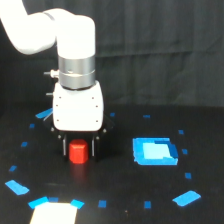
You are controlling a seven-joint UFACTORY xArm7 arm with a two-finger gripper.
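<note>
The white arm's gripper is low over the dark table, with its black fingers on either side of a red block. The fingers stand close at the block's sides; whether they press on it is hard to tell. A blue-framed square with a white inner area lies on the table to the right, apart from the gripper.
Small blue tape marks are scattered over the dark table. A pale square sits at the front left edge. The middle and right of the table are otherwise clear.
</note>
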